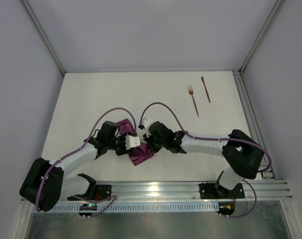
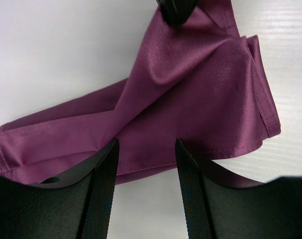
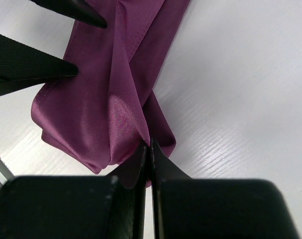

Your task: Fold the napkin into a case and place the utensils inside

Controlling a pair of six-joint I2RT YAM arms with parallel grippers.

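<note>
The purple napkin point(image 1: 140, 156) lies partly folded in the middle of the table. My left gripper stands open above it, its fingers apart over the cloth. My right gripper is shut on a folded edge of the napkin; the tips of the left gripper show at the upper left of the right wrist view. In the top view, a wooden fork point(image 1: 190, 91) and a second slim wooden utensil point(image 1: 205, 87) lie at the back right.
The white table point(image 1: 86, 89) is clear at the back left and around the utensils. Both arms span its front half, and a metal rail point(image 1: 155, 185) runs along the front edge.
</note>
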